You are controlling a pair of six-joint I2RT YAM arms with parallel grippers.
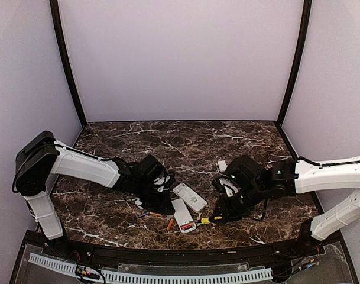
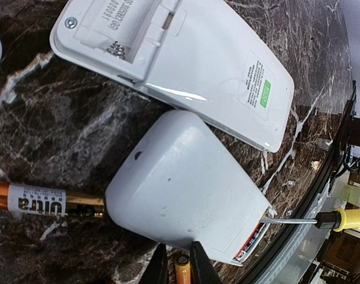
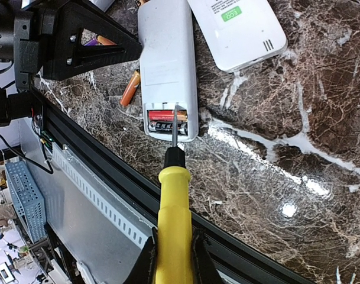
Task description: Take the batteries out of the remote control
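A white remote [image 3: 168, 65] lies with its battery bay open at the near end, a red battery [image 3: 162, 113] and a dark battery [image 3: 165, 127] inside. My left gripper is shut on the remote's far end. My right gripper is shut on a yellow screwdriver [image 3: 174, 219], whose metal tip reaches into the bay over the batteries.
A second white remote [image 2: 221, 77] with an empty bay lies beside the first. Loose batteries [image 2: 38, 198] lie left of the held remote, among them an orange one [image 3: 130, 89]. The table's front rail [image 1: 180, 253] runs close below.
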